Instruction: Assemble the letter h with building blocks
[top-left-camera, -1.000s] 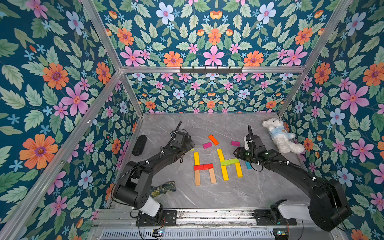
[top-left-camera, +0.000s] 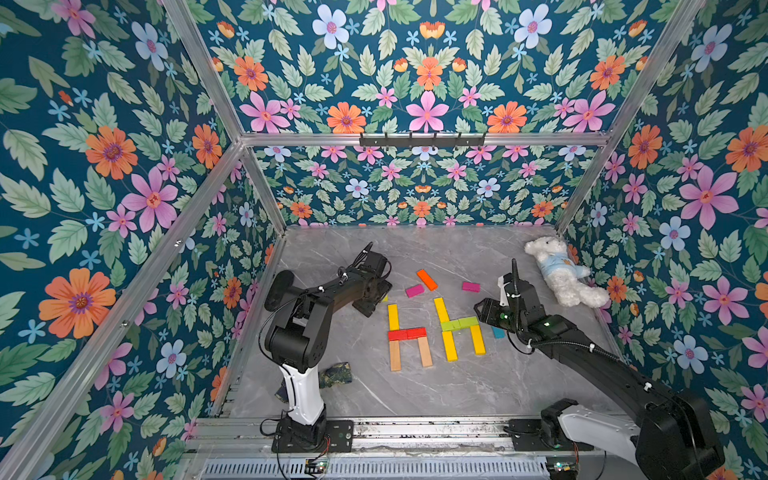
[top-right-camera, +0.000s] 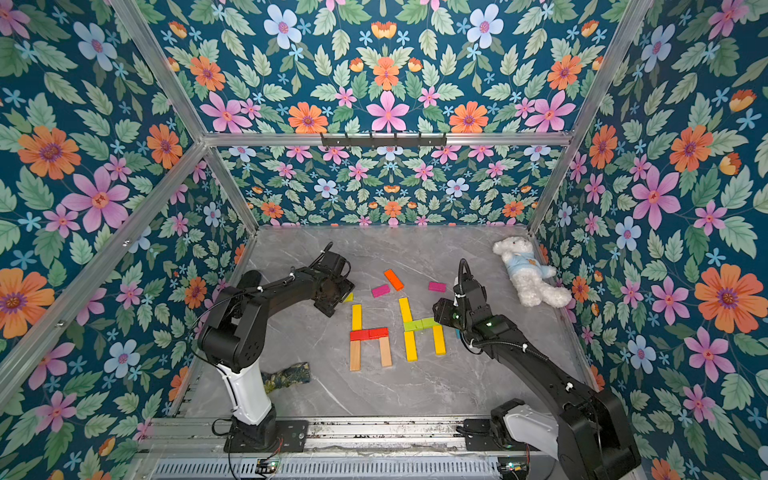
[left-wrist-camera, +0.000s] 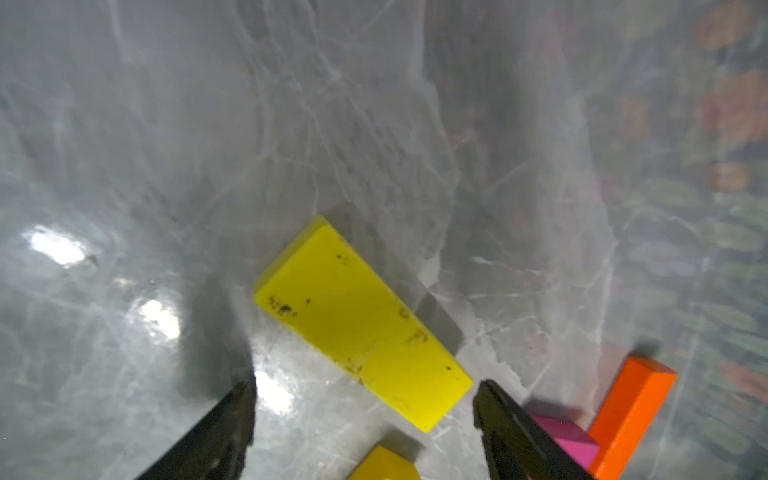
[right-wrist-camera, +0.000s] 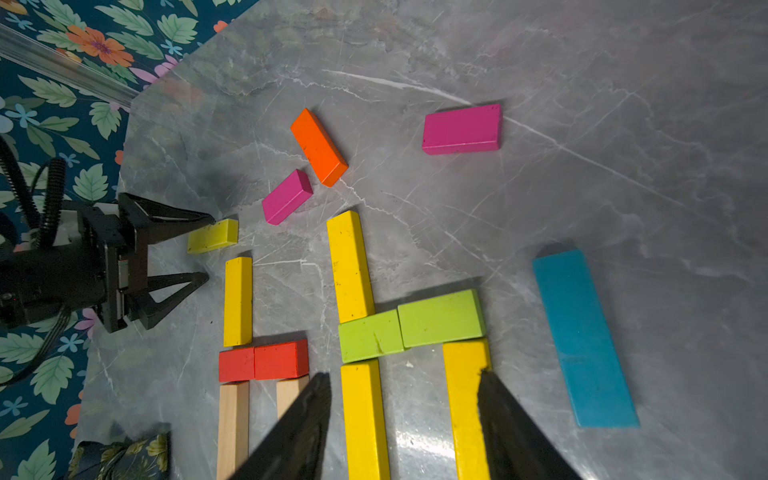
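In the right wrist view, one h shape has a yellow upright (right-wrist-camera: 237, 301), a bar of two red blocks (right-wrist-camera: 280, 360) and wooden legs (right-wrist-camera: 233, 428). Beside it another h has a yellow upright (right-wrist-camera: 349, 264), green crossbar blocks (right-wrist-camera: 441, 317) and yellow legs (right-wrist-camera: 365, 420). A loose yellow block (left-wrist-camera: 364, 324) lies on the table in front of my left gripper, whose fingers are apart and empty. Over the green-barred h hovers my right gripper, likewise open with nothing held.
Loose blocks lie around: orange (right-wrist-camera: 319, 148), magenta (right-wrist-camera: 462, 129), smaller magenta (right-wrist-camera: 287, 197) and long blue (right-wrist-camera: 585, 340). A plush bear (top-left-camera: 564, 272) rests at the back right, a camouflage cloth (top-left-camera: 336, 373) at front left, and a dark case (top-left-camera: 280, 289) by the left arm.
My left arm's elbow has swung up and right while its gripper turned near the loose yellow block. The right arm shifted slightly right. The assembled blocks have not moved.
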